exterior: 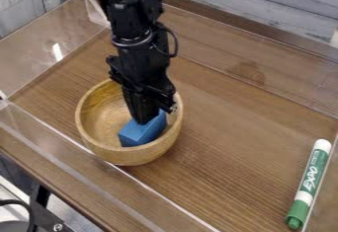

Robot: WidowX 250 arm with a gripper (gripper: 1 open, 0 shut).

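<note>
A black gripper [145, 106] reaches down into a round wooden bowl [99, 127], its fingertips at a blue block [140, 132] lying in the bowl. The fingers look shut; whether anything is between them is hard to make out, and the block sits below them on the bowl's floor.
A green and white marker [309, 182] lies at the right of the wooden table [238, 127]. A clear barrier runs along the left edge. The middle and back of the table are clear.
</note>
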